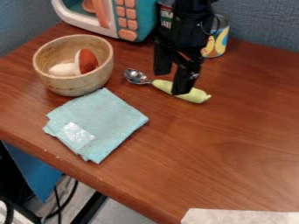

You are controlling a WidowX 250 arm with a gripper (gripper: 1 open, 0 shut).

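Observation:
My black gripper [173, 77] hangs from the top centre, its fingers low over a pale yellow-green vegetable-like object [187, 93] that lies on the wooden table [222, 149]. Whether the fingers are apart or closed on it is hard to tell. A metal spoon's bowl [135, 76] lies at the left end of that object, which is its handle. A wooden bowl [61, 81] at the left holds a white item and a red one.
A toy microwave [125, 19] stands at the back left, a can [219, 42] behind my arm. A folded light-blue cloth [107, 115] lies front left, a white sheet [240, 216] at the bottom right. The table's right side is otherwise clear.

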